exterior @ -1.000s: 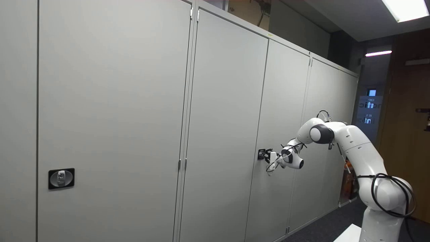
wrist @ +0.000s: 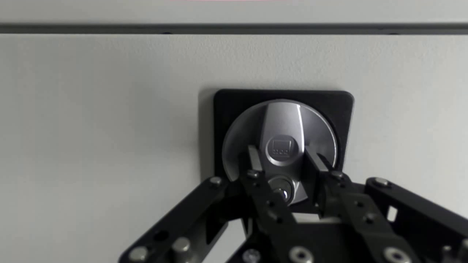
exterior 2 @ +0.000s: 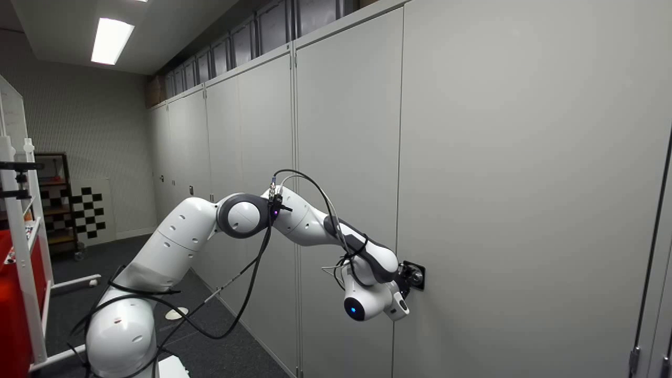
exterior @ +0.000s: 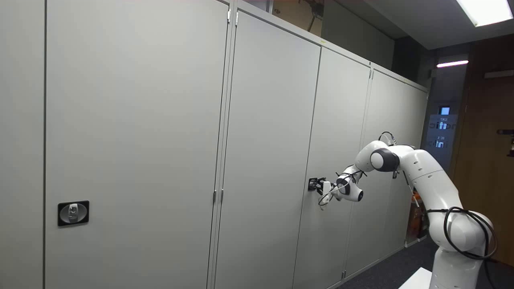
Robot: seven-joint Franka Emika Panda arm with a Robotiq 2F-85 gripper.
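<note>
A silver handle sits in a round dish on a square black plate, mounted on a grey cabinet door. My gripper is shut on the handle, one finger on either side of its lower half. In the wrist view, a keyhole shows at the handle's end, between the fingers. The door is flush with its neighbour, a dark seam running between them. From outside, the gripper meets the door at the plate; in the second exterior view the arm partly hides the plate.
Another cabinet handle of the same kind is on a door to the left. Tall grey doors line the whole wall. A white frame and red object stand left of the arm. Open dark floor lies beside the arm.
</note>
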